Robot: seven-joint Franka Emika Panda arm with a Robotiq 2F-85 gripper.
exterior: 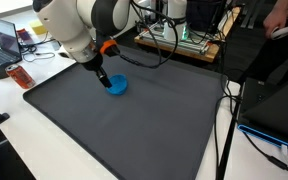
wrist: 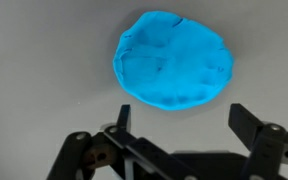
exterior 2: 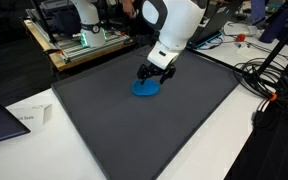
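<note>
A flat, roundish blue piece (wrist: 174, 62), apparently soft with an uneven raised rim, lies on the dark grey tabletop. It shows whole in the wrist view, and in both exterior views as a blue patch (exterior: 117, 85) beside the gripper. My gripper is open, its black fingers (wrist: 247, 124) wide apart with nothing between them. The blue piece is just beyond the fingertips in the wrist view. Seen from the second exterior camera, the gripper (exterior 2: 156, 75) is above and close to the far edge of the blue piece (exterior 2: 145, 88); whether they touch I cannot tell.
An orange-red can (exterior: 20, 76) and a laptop (exterior: 10, 45) stand left of the grey table. Black cables (exterior 2: 269, 88) run near the table's edge. Most of the grey tabletop (exterior: 134, 125) in front of the blue piece is clear.
</note>
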